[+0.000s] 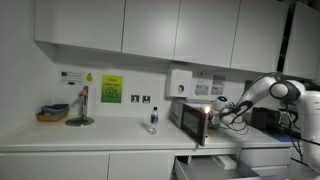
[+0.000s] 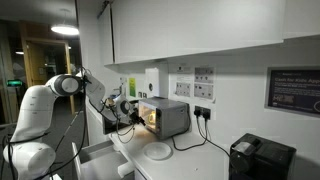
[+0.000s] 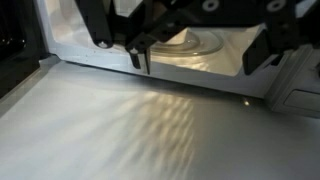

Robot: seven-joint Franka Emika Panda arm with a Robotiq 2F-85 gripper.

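The microwave (image 2: 170,118) stands on the counter with its door (image 1: 194,122) swung open and its inside lit. At its opening is my gripper (image 2: 140,117), partly lost against the arm. In the wrist view my gripper is open, its dark fingers (image 3: 263,52) wide apart. Beyond them shows the glass turntable (image 3: 205,43) inside the microwave. A pale, tan-tinted thing (image 3: 178,38) appears on it near the left finger; its shape is cut off and blurred. Nothing is visibly gripped.
On the counter in front of the microwave lies a white plate (image 2: 157,151). A black appliance (image 2: 262,160) stands farther along. Below the arm a drawer (image 2: 98,160) is pulled out. A bottle (image 1: 154,121) and sink tap (image 1: 85,101) are beyond the microwave door.
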